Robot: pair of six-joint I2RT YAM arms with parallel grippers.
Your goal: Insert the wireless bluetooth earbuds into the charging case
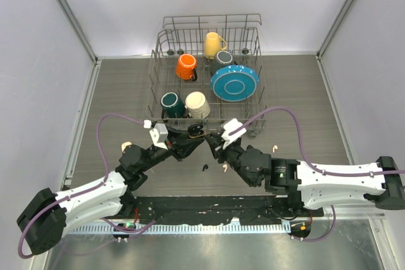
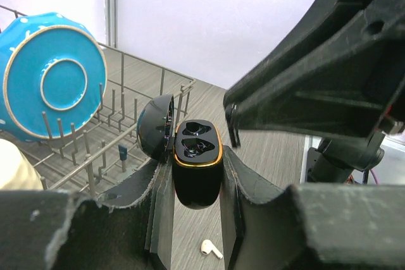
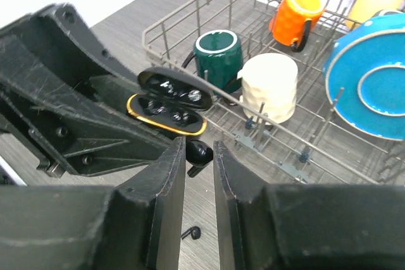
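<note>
My left gripper is shut on the black, gold-rimmed charging case (image 2: 198, 178), held upright with its lid (image 2: 152, 128) open. My right gripper is shut on a black earbud (image 3: 198, 152), just in front of the case; in the top view it is at the case's right. Another black earbud (image 3: 195, 232) lies on the floor below, near the middle in the top view (image 1: 205, 167). A white earbud (image 2: 207, 248) lies there too.
A wire rack (image 1: 152, 86) with mugs and a blue dish (image 1: 233, 83) stands directly behind the grippers. Small pale items lie on the grey floor at left and right, which is otherwise clear.
</note>
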